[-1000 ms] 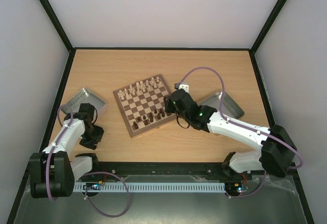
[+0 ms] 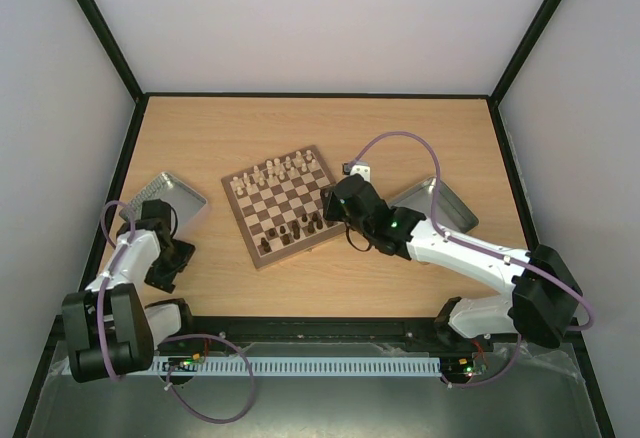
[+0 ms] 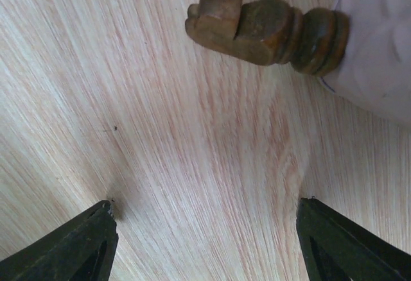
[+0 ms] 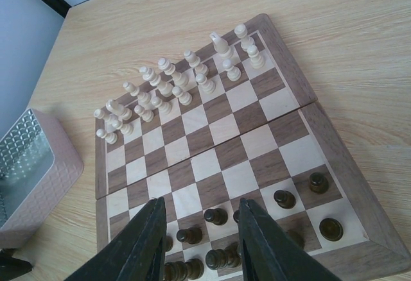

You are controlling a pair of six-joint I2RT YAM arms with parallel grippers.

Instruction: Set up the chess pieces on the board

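Note:
The chessboard [image 2: 282, 201] sits mid-table, white pieces along its far side, dark pieces [image 4: 216, 217] on the near side. My right gripper hangs over the dark pieces, its fingers apart with a gap between; whether anything is lower between them is hidden. My left gripper is open, low over bare wood at the left of the table. A dark wooden knight-like piece [image 3: 257, 31] lies on its side just beyond its fingers, against a pale lilac object [image 3: 372, 56].
A container [image 2: 165, 198] stands at the left, partly behind the left arm; a grey tray [image 2: 450, 208] stands right of the board, partly behind the right arm. The table behind the board is clear.
The left arm and gripper have shifted slightly at the left of the table. The right arm shows no visible change.

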